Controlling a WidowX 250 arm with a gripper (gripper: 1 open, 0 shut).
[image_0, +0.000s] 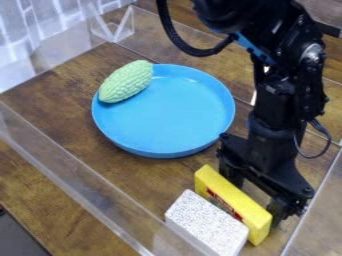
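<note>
The black gripper (263, 178) hangs low at the right, over a yellow box (231, 200) with a red label, its fingers open around or just above it. A white speckled block (205, 222) lies against the yellow box's lower left side. A blue plate (163, 130) sits at upper centre, with a green corn-like object (126, 80) on its left rim.
The wooden floor (74, 160) is clear at the left. Clear walls border the tray at the left and front, and the black arm with its cable fills the upper right.
</note>
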